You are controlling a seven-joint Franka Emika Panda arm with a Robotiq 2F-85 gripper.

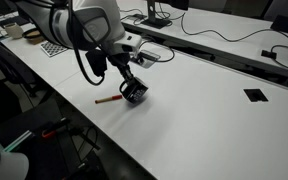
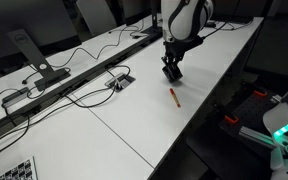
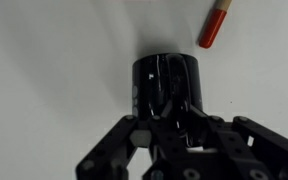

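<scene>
A glossy black mug (image 1: 134,92) is held by my gripper (image 1: 128,81), which is shut on it. It looks tilted and low over the white table; I cannot tell whether it touches the surface. The wrist view shows the mug (image 3: 164,82) beyond the dark fingers, which hide its near part. In exterior view 2 the mug (image 2: 172,72) hangs below the arm. A red-orange marker (image 1: 109,99) lies apart from it on the table, and also appears at the top right of the wrist view as a red stick (image 3: 213,27).
A small black square (image 1: 255,95) lies on the right side of the table. Cables (image 1: 219,37) and monitor stands occupy the back, and a black-and-white checkered board (image 2: 14,168) sits at one end. Much of the white tabletop (image 1: 189,115) is bare.
</scene>
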